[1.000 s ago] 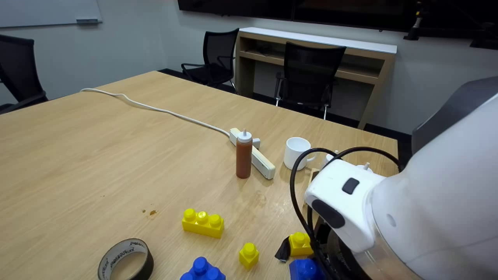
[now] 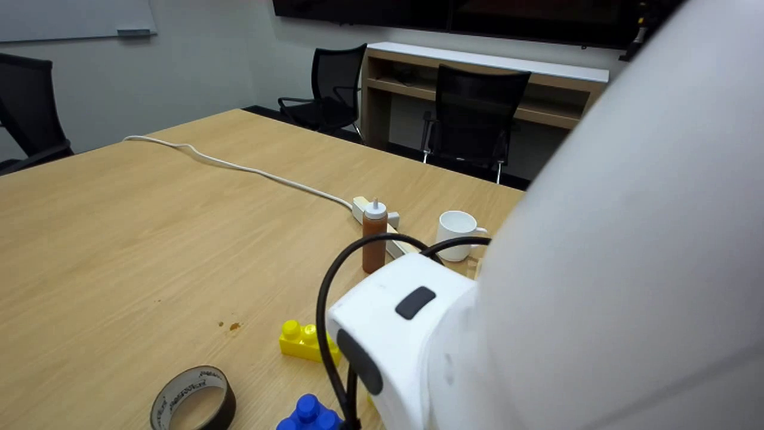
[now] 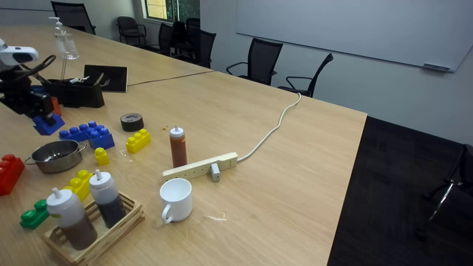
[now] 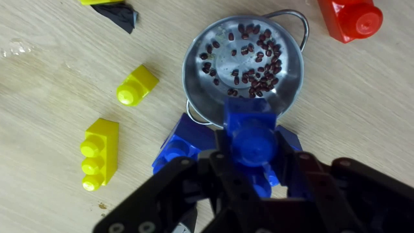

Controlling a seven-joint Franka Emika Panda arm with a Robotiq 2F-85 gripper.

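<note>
My gripper is shut on a blue block (image 4: 250,112), seen in the wrist view with its round stud toward the camera. Exterior view 2 shows the same blue block (image 3: 48,125) hanging in the air at the far left, beyond the metal pot. From the wrist camera, the block overlaps the near rim of the metal pot (image 4: 190,73), which has dark red beans scattered inside. More blue blocks (image 4: 190,134) lie on the table below, partly covered by my fingers. In exterior view 1 the arm hides the fingers.
A small yellow block (image 4: 136,85), a longer yellow block (image 4: 103,147) and a red block (image 4: 337,19) lie around the pot. Sauce bottles (image 3: 106,195) stand in a wooden crate (image 3: 128,212), near a white mug (image 3: 177,199). The table's right half is mostly clear.
In exterior view 1 the arm has swung left and now covers the small yellow block and the blue block that showed beside the wrist. The other objects stand where they were.
</note>
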